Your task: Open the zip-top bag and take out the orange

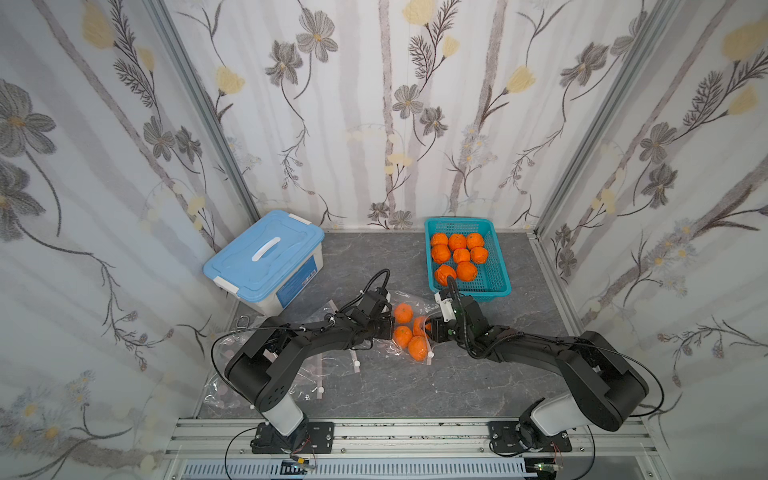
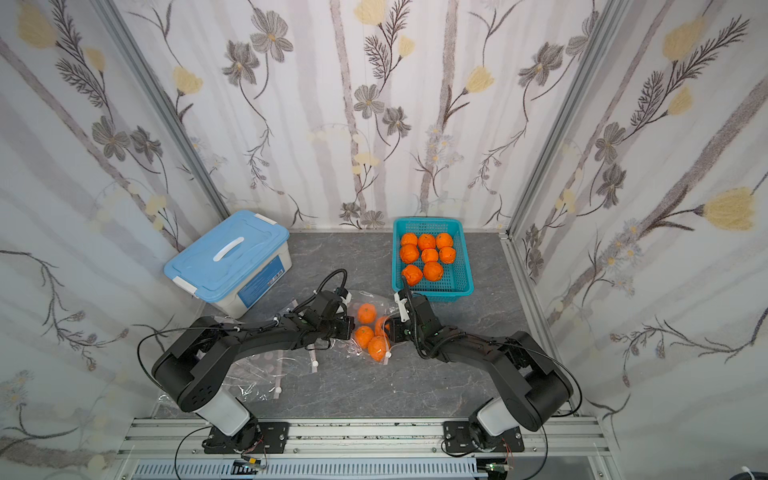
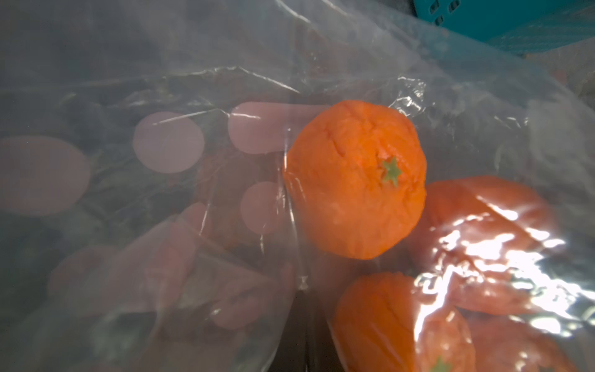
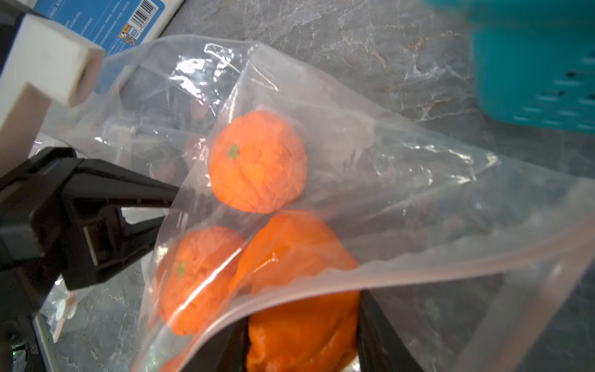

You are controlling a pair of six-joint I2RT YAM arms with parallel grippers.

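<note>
The clear zip top bag (image 4: pixel 427 186) lies open toward the right, with several oranges inside. At its mouth, one orange (image 4: pixel 303 334) sits between the fingers of my right gripper, which is shut on it; the bag's lip crosses over this orange. Two more, an upper orange (image 4: pixel 257 162) and a left orange (image 4: pixel 198 279), show through the film. My left gripper is shut on the bag's left end, its tips meeting where creases run through the plastic. In the top left view another orange (image 1: pixel 417 348) rests at the front of the bag.
Behind the bag stands a teal basket (image 1: pixel 500 276) with several oranges. A blue-lidded box (image 1: pixel 264 248) is at the back left. More clear plastic bags (image 1: pixel 232 376) lie front left. Table front right (image 1: pixel 496 392) is clear.
</note>
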